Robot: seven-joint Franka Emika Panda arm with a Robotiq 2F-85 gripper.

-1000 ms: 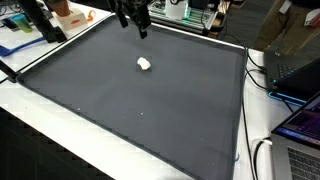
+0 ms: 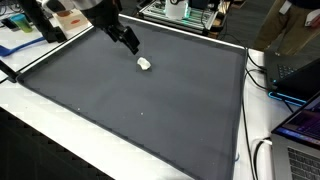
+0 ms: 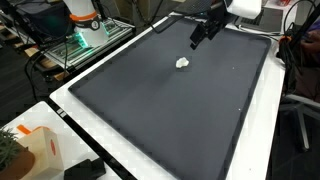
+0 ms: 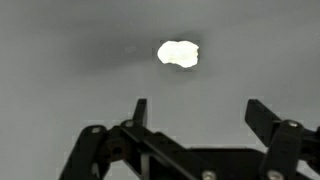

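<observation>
A small white object (image 2: 144,64) with an irregular outline lies on the dark grey board. It also shows as a white patch (image 4: 178,53) above the middle of the wrist view, ahead of the fingers and apart from them. My gripper is open, its black fingers wide apart with only bare board between them. In exterior view 1 the gripper (image 2: 133,47) hangs just beyond the white object, toward the board's far left. Exterior view 2 shows the gripper (image 3: 194,44) close to the white object (image 3: 182,62), above the board.
The grey board (image 2: 160,105) is otherwise bare, with wide free room toward its near side. Laptops (image 2: 298,155) and cables stand along the right in exterior view 1. A brown pot with a cactus (image 3: 14,158) sits at the lower left of exterior view 2.
In exterior view 1 my gripper has shifted left and come nearer the camera over the last second. The white object has stayed in place.
</observation>
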